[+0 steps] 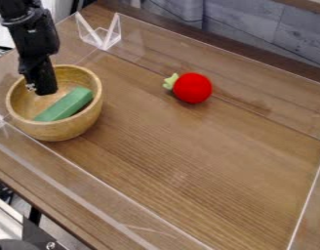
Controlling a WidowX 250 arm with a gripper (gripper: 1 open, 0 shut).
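A wooden bowl (87, 122) sits at the left of the table, holding a green elongated block (63, 105) that lies diagonally in its right half. My black gripper (40, 83) is at the upper left, over the bowl's back-left part, shut with nothing visible between its fingers.
A red round object with a green top (193, 87) lies near the middle back of the table (215, 176). A clear angular object (100, 31) stands at the back left. The right and front of the table are clear.
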